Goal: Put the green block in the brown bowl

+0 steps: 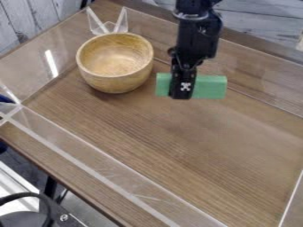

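Observation:
The green block (210, 87) is a long bar held crosswise, its ends sticking out on both sides of the fingers. My black gripper (182, 89) is shut on it, and the arm comes down from the top of the view. The fingers hide part of the block left of its middle. To the left stands the brown bowl (115, 82), round and wide, with no contents showing. The block is to the right of the bowl's rim, apart from it.
A clear, pointed, crown-like object (108, 21) is behind the bowl. The wooden table (178, 168) is bare in front and to the right. Dark cables and equipment (34, 213) occupy the lower left corner.

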